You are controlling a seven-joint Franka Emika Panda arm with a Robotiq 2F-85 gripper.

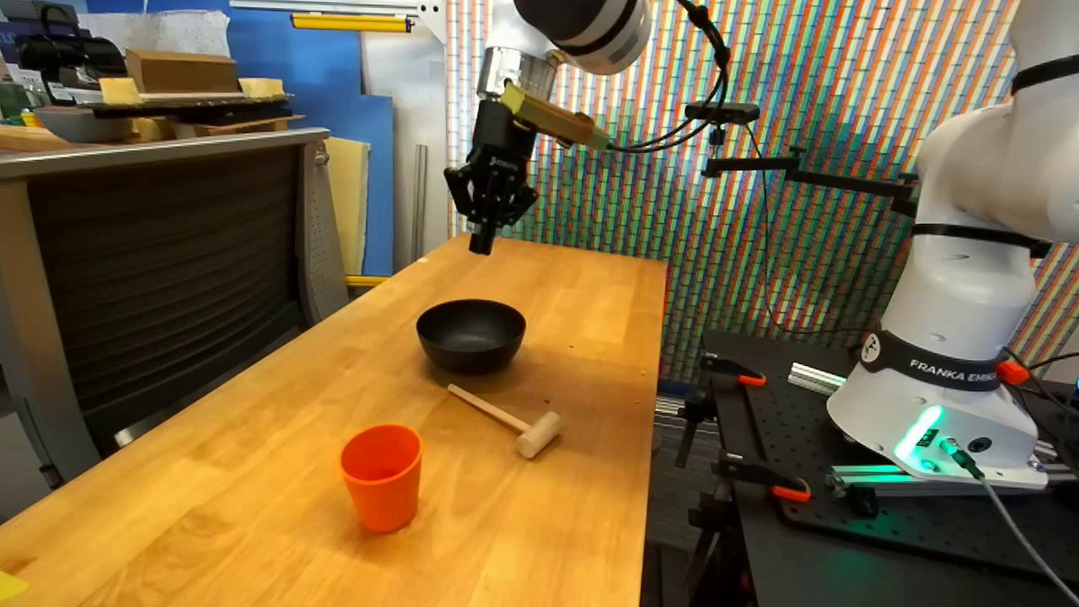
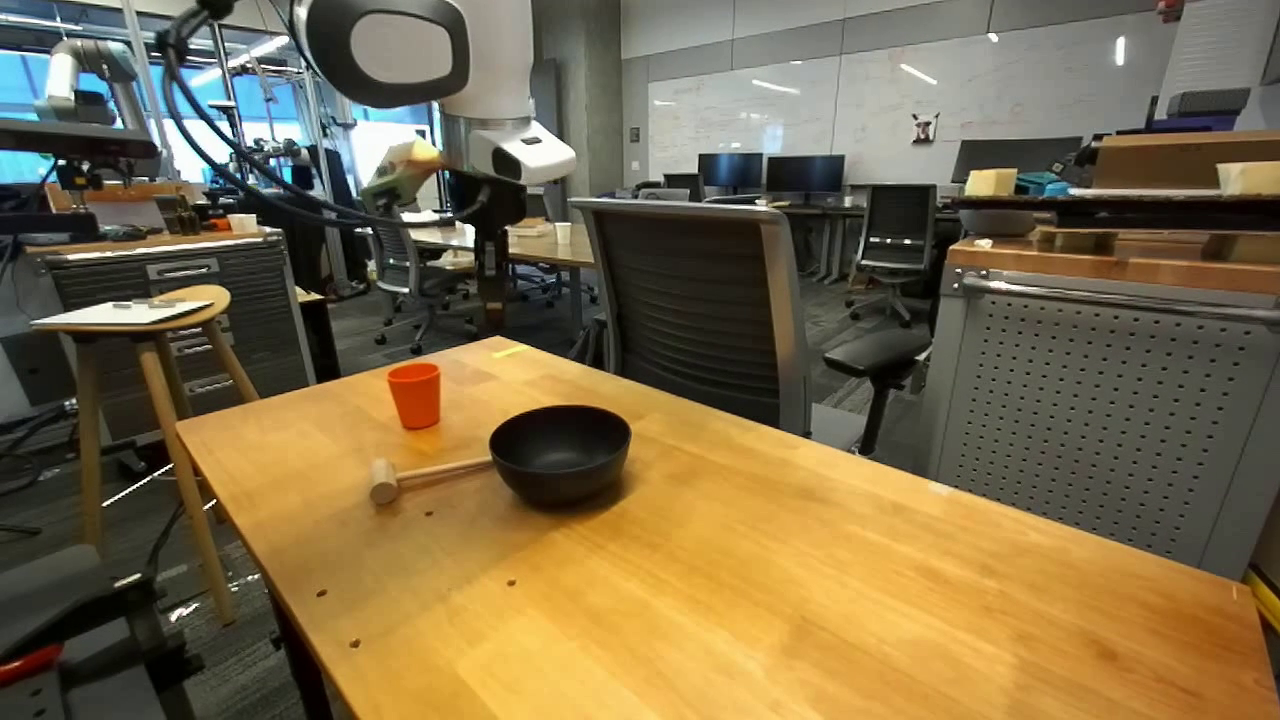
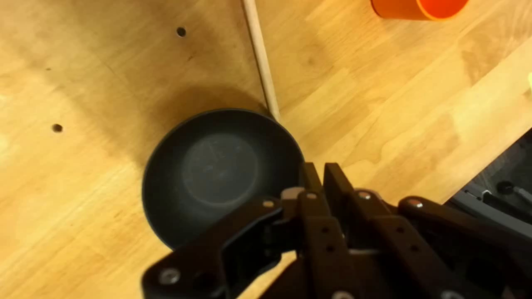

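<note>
My gripper (image 1: 482, 243) hangs high over the table, pointing down, with its fingers close together. In the wrist view the gripper has only a narrow gap between its fingertips, and no object shows there. Beneath and to one side of it lies an empty black bowl (image 3: 219, 169). An orange cup (image 1: 381, 480) stands upright on the table, well apart from the gripper. A wooden mallet (image 1: 539, 435) lies between cup and bowl, its handle end close to the bowl.
The wooden table (image 2: 840, 576) is clear over a wide stretch beyond the bowl. A grey office chair (image 2: 702, 318) stands against one long side. A camera on a black arm (image 1: 723, 111) and the white robot base (image 1: 931, 374) are on the other side.
</note>
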